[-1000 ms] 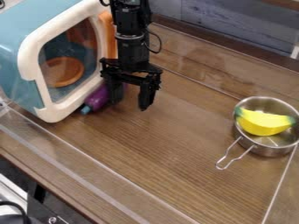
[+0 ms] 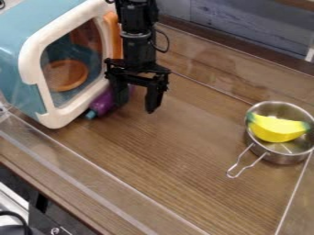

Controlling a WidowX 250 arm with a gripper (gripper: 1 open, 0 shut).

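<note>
My black gripper point(image 2: 136, 95) hangs at the centre-left, its two fingers spread open and pointing down, beside the front of the white-and-teal toy appliance point(image 2: 22, 48). A purple eggplant point(image 2: 102, 104) with a blue-green end lies at the foot of the appliance's white frame, partly behind the left finger; whether that finger touches it I cannot tell. An orange plate point(image 2: 66, 73) shows inside the appliance.
A steel strainer point(image 2: 288, 153) with a wire handle sits at the right, holding a yellow banana point(image 2: 274, 127). The wooden counter point(image 2: 166, 170) is clear in the middle and front. A grey wall runs along the back.
The gripper has shifted very slightly, a little upward and to the left. Everything else looks as it was.
</note>
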